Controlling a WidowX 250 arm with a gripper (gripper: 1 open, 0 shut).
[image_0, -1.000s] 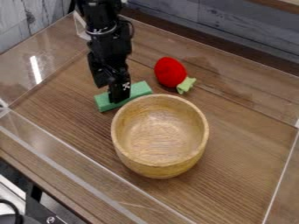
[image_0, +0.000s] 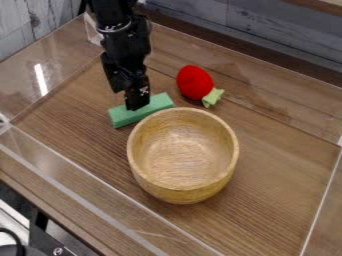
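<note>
My black gripper (image_0: 132, 92) hangs at the upper left of the table, its fingers open, just above and behind a flat green block (image_0: 139, 110). The block lies on the wood just to the upper left of a wide tan bowl (image_0: 183, 173), which looks empty. To the right of the gripper lies a red object (image_0: 195, 80) with a pale green piece at its lower right.
The wooden tabletop (image_0: 275, 180) is clear on the right and along the left. A grey panel runs along the back edge at the upper right. Dark cables show at the lower left corner.
My gripper has risen slightly, uncovering more of the green block. The block, bowl and red object look unmoved.
</note>
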